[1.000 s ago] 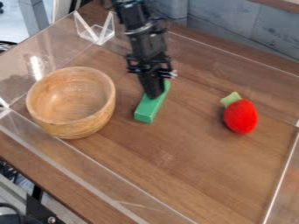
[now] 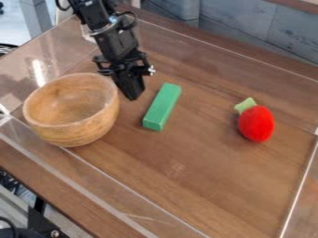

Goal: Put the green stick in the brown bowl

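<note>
The green stick (image 2: 162,107) lies flat on the table, slanting away from the camera, to the right of the brown bowl. The round wooden bowl (image 2: 72,130) stands upright at the left, and no object shows in the visible part of it. My black gripper (image 2: 132,93) points down at the bowl's right rim, between bowl and stick. It looks very close to the rim; contact cannot be made out. A gap separates it from the stick. The fingertips are too dark and small to show their opening.
A red round object (image 2: 256,124) sits at the right, with a small pale green piece (image 2: 245,105) just behind it. Bare wooden table (image 2: 224,186) spreads across the front and middle. A grey wall panel (image 2: 248,33) borders the back.
My gripper has gone left, from over the stick's far end to the bowl's right rim. The stick has stayed in place. The bowl sits very slightly farther left.
</note>
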